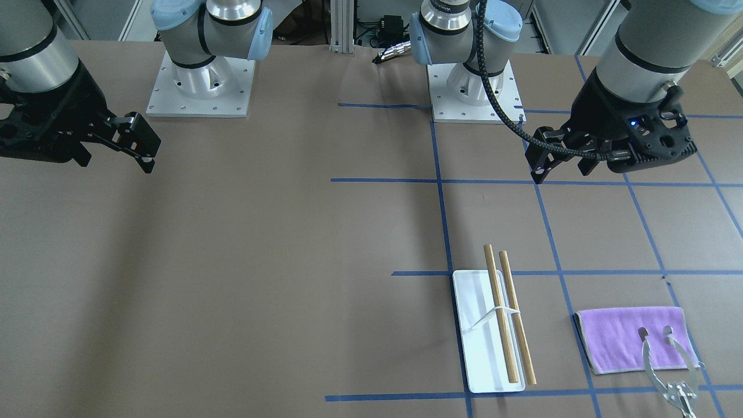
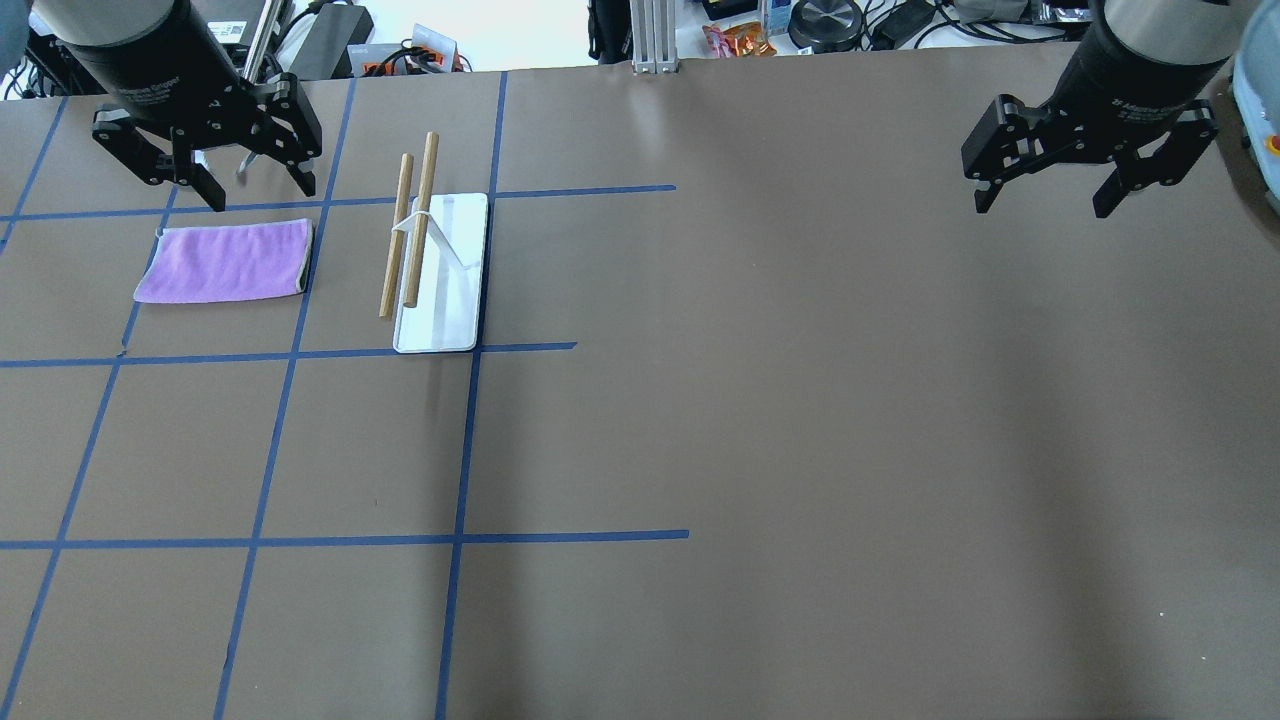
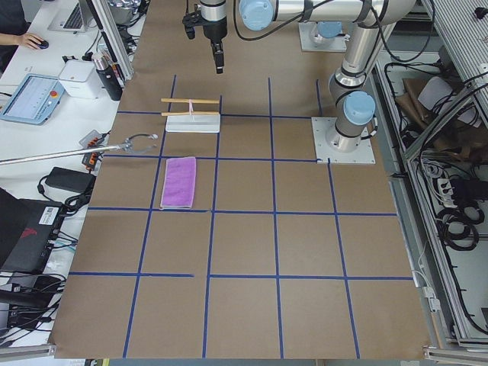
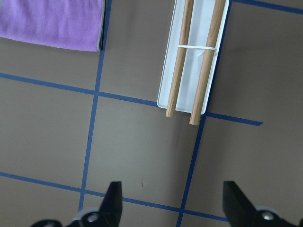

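Two wooden rods (image 1: 506, 348) (image 4: 178, 71) lie joined by a white tie across a white tray (image 1: 472, 348) (image 2: 450, 312) on the taped tabletop. Beside them a pink-purple cloth (image 1: 620, 334) (image 2: 222, 264) lies flat. My gripper (image 2: 260, 186) is black and hangs above the table near the tray and cloth, open, with nothing between its fingers.
A second black gripper (image 2: 1041, 204) hangs at the other side. A metal tool (image 1: 679, 393) shows near the table edge by the cloth, partly in front of it in the front view. Other arm bases (image 1: 202, 104) stand along an edge. Much of the tabletop (image 2: 780, 420) is bare.
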